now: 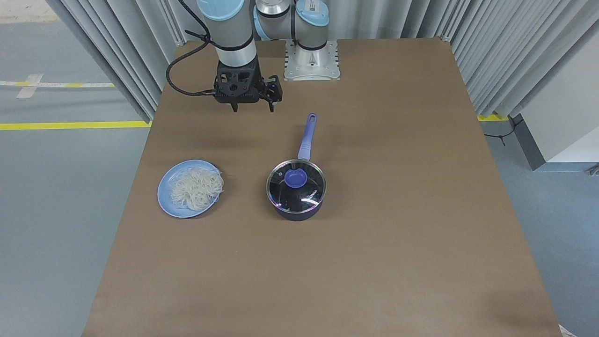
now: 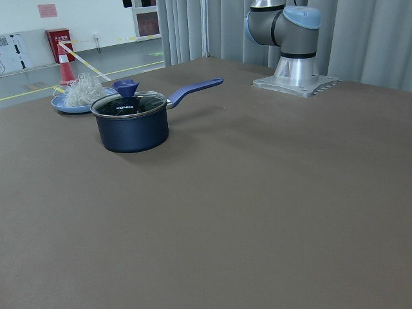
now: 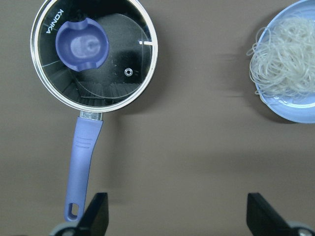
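A dark blue pot point(image 2: 132, 133) with a glass lid and blue knob point(image 1: 295, 178) stands mid-table, its lilac-blue handle point(image 1: 307, 136) pointing toward the arm's base. Beside it, left in the front view, a light blue plate point(image 3: 295, 110) holds a pile of white noodles point(image 1: 195, 188). My gripper point(image 1: 252, 106) hangs over the far left part of the table, behind and above both. In the wrist view it point(image 3: 178, 206) is open, with bare table between its fingers and the pot handle's end near one finger.
The brown table point(image 1: 382, 241) is clear across its front and right. The arm's mounting plate point(image 1: 311, 70) sits at the back edge, with grey curtains behind it.
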